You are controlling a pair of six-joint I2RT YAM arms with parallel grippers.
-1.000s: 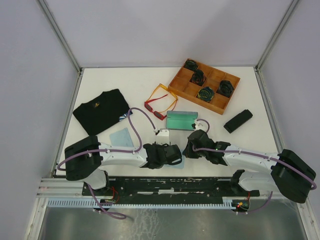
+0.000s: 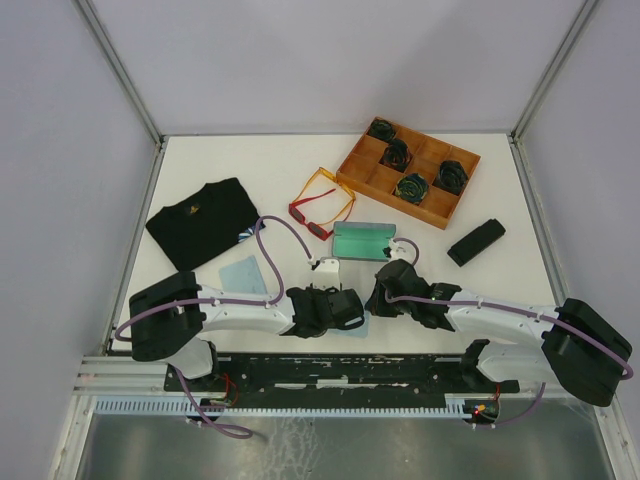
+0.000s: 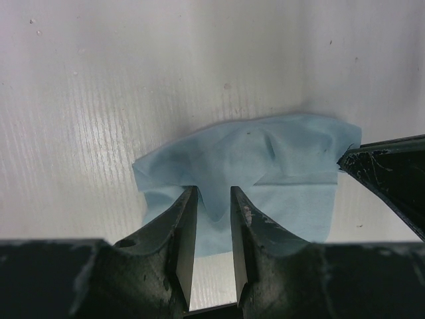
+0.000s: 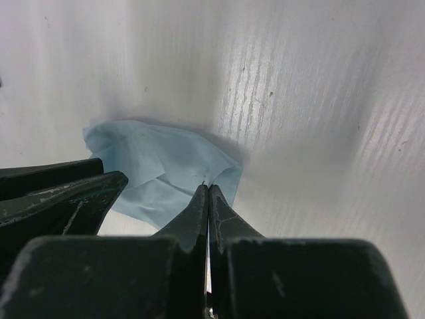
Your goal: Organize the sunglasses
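Red-and-orange sunglasses (image 2: 318,231) lie on the table, left of a green case (image 2: 362,248) that stands open. Nearer the robot, a light-blue cloth (image 3: 292,206), partly folded over itself, lies under both grippers. My left gripper is part open over the cloth, with a fold showing in the gap; I see nothing gripped. On the cloth's other side, my right gripper is shut, its tips at the folded edge. Whether any cloth is pinched there, I cannot tell. From above, the arms cover much of this cloth.
A wooden compartment tray (image 2: 440,215) at the back holds several dark rolled items. On the left are a black shirt (image 2: 195,225) and another pale-blue cloth (image 2: 243,275). A black case (image 2: 476,242) lies at right. Both grippers sit close together.
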